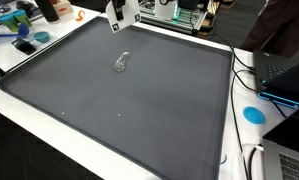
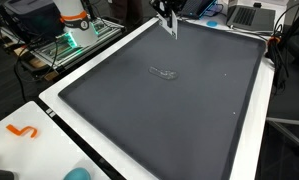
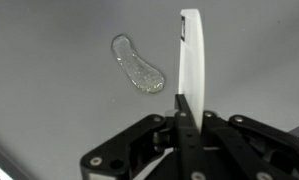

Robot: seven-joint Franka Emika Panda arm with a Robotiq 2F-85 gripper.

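A clear, glittery, elongated object (image 3: pixel 138 65), rounded at both ends, lies flat on the grey tray. It also shows as a small see-through shape (image 1: pixel 120 62) toward the far side in exterior view 1 and as a pale outline (image 2: pixel 163 72) in exterior view 2. My gripper ends in a long white blade-like piece, its fingers shut, with no separate thing showing between them. In the wrist view it appears just right of the clear object, apart from it. Exterior view 2 shows the white tip (image 2: pixel 170 28) above the tray's far part.
The wide grey tray (image 1: pixel 139 105) is otherwise mostly bare. A blue disc (image 1: pixel 254 115) and laptops (image 1: pixel 286 85) are at the right. Bottles, cups and an orange piece (image 2: pixel 22 131) sit beyond the tray's other side.
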